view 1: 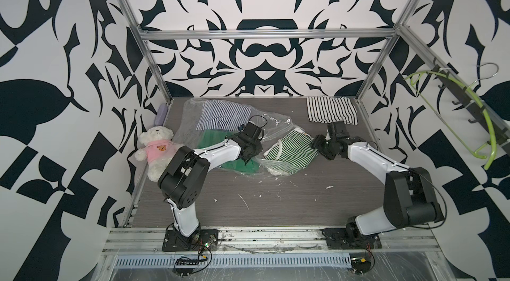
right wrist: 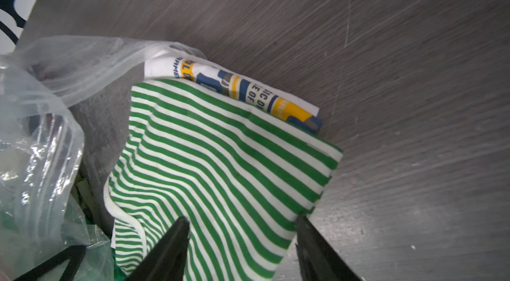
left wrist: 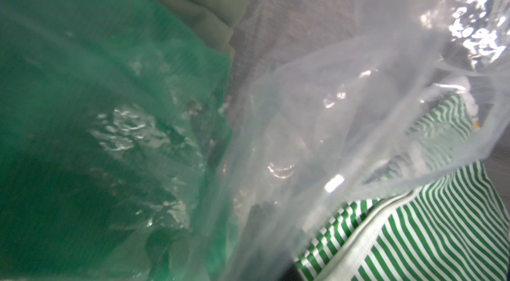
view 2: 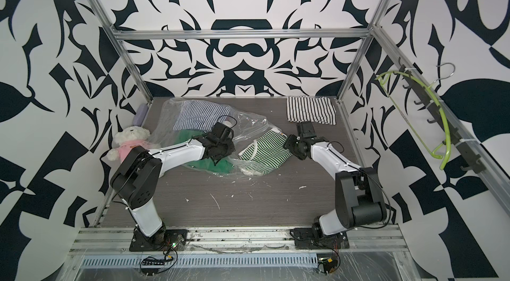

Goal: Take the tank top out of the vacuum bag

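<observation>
The green-and-white striped tank top (right wrist: 223,174) lies folded with its right part out on the bare table, a printed paper strip (right wrist: 260,95) along its far edge. Clear film of the vacuum bag (left wrist: 318,116) covers its left part. Over the bag, my left gripper (view 1: 248,160) is shut; film gathers towards it, though its fingertips are mostly hidden in the left wrist view. At the garment's right end is my right gripper. Its fingers (right wrist: 169,251) stand apart above the cloth, not clamped on it.
Inside the bag lie a plain green garment (left wrist: 106,148) and, behind it, a blue-white striped one (view 1: 223,115). A black-white striped cloth (view 1: 332,110) lies back right. The teddy bear (view 1: 159,150) is far left. Front table is clear.
</observation>
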